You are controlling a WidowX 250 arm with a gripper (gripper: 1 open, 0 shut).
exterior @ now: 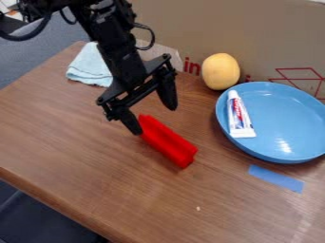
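My black gripper point(141, 106) hangs over the middle of the wooden table, open, its fingers spread above and around the upper left end of a red bar-shaped object point(169, 143) that lies diagonally on the wood. I cannot tell whether a finger touches it. A blue plate point(279, 133) on the right holds a white toothpaste tube point(238, 114).
A yellow egg-shaped object point(219, 70) stands behind the plate, near a cardboard panel point(260, 28). A pale blue cloth point(89, 66) lies at the back left. Blue tape point(276, 178) marks the right. The left and front table are clear.
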